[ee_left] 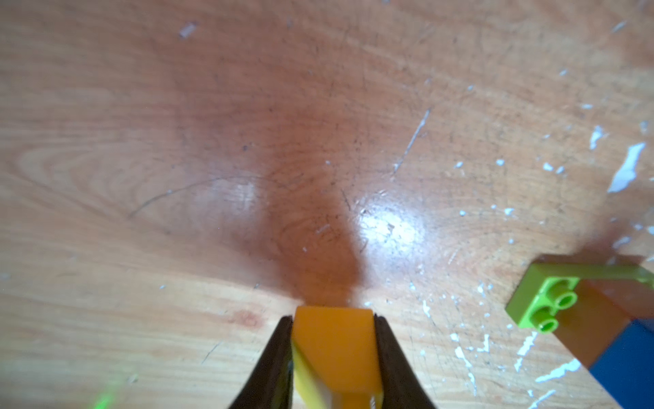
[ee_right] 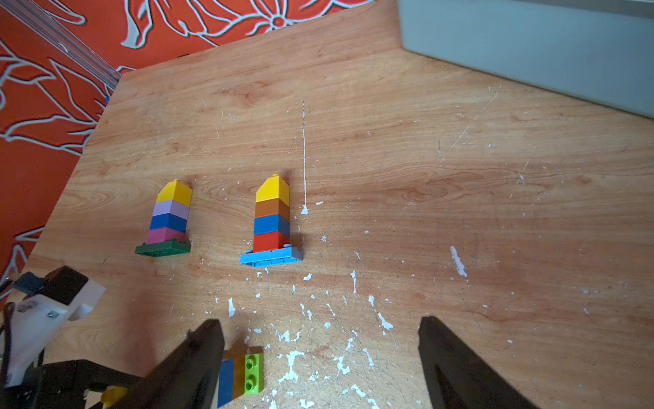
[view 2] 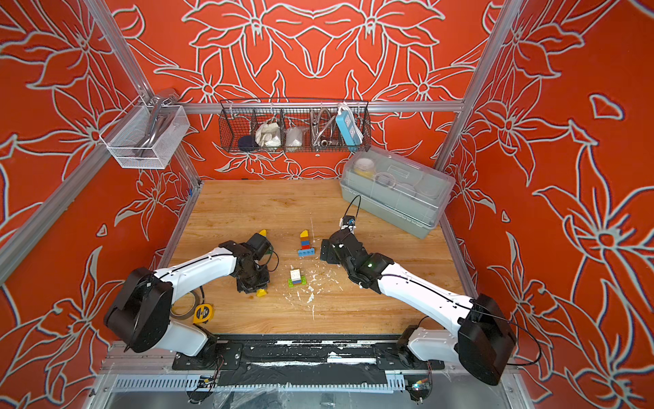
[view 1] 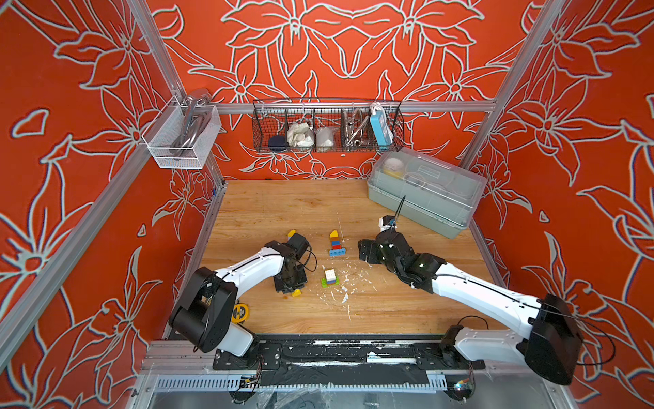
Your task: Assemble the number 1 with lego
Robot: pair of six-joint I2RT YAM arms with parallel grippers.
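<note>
A yellow-orange brick (ee_left: 335,344) is pinched between the fingertips of my left gripper in the left wrist view. To the right there lies an unfinished stack on a light green base (ee_left: 538,300), with brown and blue bricks (ee_left: 626,361) against it; its white brick (view 1: 330,273) shows in the top left view. My left gripper is left of this stack, apart from it. My right gripper is open with nothing between its fingers, over the table right of the stacks.
Two built figures lie flat toward the back: one on a light blue base (ee_right: 271,257), one on a dark green base (ee_right: 162,248). A grey box (view 1: 425,194) takes the back right. A tape measure (view 1: 239,313) is at front left. Bare table lies right of the stacks.
</note>
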